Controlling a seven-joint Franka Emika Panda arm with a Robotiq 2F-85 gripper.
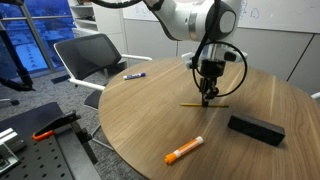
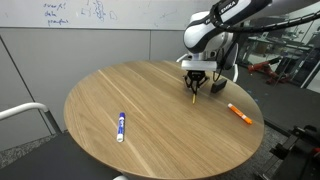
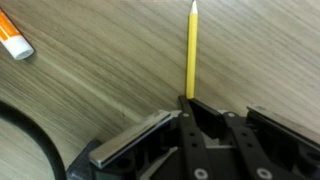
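A yellow pencil is gripped between the fingers of my gripper, which is shut on it. Its pale pointed end reaches well out ahead of the fingertips in the wrist view. Seen in exterior view 1, the pencil lies nearly level from left to right, low over the table, with the gripper around its middle. Whether it touches the wood there I cannot tell. Exterior view 2 shows the pencil almost end-on below the gripper.
On the round wooden table an orange marker lies toward the front. A black box stands right of the gripper, fairly close. Far to the left is a blue marker. Most of the left side is bare.
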